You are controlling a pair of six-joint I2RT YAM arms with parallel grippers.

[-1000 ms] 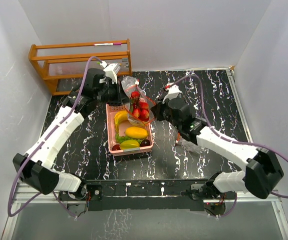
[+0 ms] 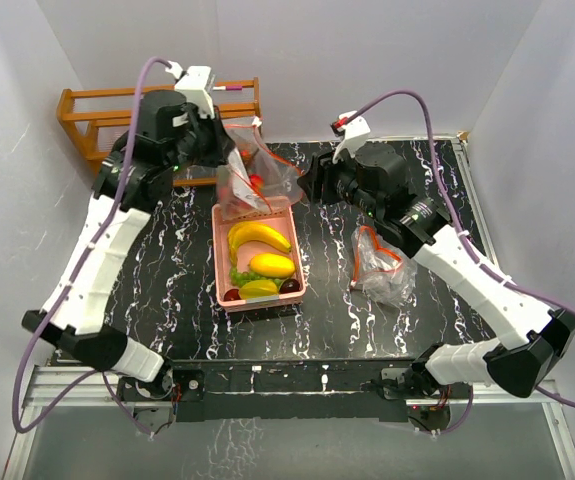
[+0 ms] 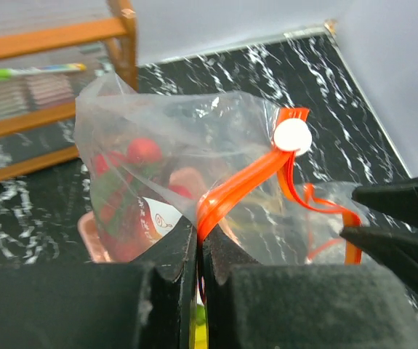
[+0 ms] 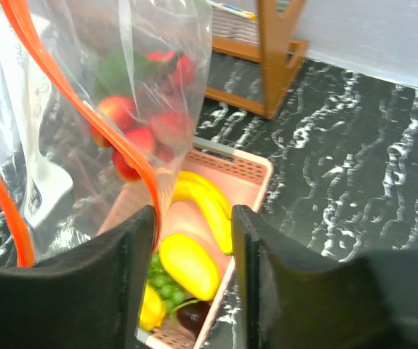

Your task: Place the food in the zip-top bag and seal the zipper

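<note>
A clear zip bag with an orange zipper and red and green food inside hangs above the pink container. My left gripper is shut on the bag's edge, the orange zipper rising from between its fingers. My right gripper is part open at the bag's other side, close to the orange strip; whether it touches it is unclear. In the container lie bananas, a yellow mango, green grapes, another yellow fruit and dark round fruits.
Another empty-looking bag lies on the dark marble table at the right. A wooden rack stands at the back left. The table is clear left of the container.
Over the last second the bag has swung and risen toward the back left with my left gripper. My right gripper has moved up and slightly back, and the food inside has shifted.
</note>
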